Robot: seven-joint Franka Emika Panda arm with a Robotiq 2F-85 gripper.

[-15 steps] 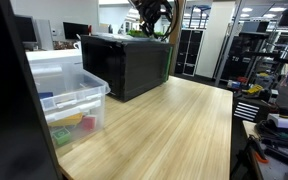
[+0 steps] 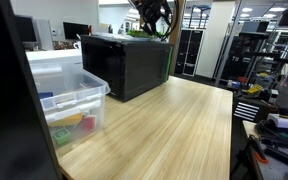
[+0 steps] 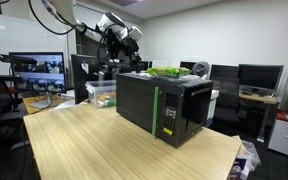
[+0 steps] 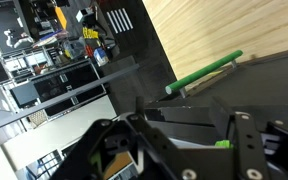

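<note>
A black microwave (image 3: 159, 105) stands on the wooden table, with a green strip (image 3: 155, 106) upright on its front. Green items (image 3: 171, 72) lie on its top. My gripper (image 3: 124, 52) hangs over the far part of the microwave's top in exterior view 2; exterior view 1 has the gripper (image 2: 151, 22) above the top too. From the wrist, the dark fingers (image 4: 137, 122) stand apart at the bottom of the picture, with nothing clearly between them. The green strip (image 4: 204, 73) lies beyond them, and a bit of green (image 4: 222, 144) shows below.
A clear plastic bin (image 2: 76, 108) with coloured things inside sits on the table beside the microwave. The wooden tabletop (image 2: 164, 135) in front is bare. A grey rounded object (image 3: 201, 69) shows behind the microwave near its right end.
At most, the gripper above the microwave has shifted slightly. The microwave, bin and tabletop look the same.
</note>
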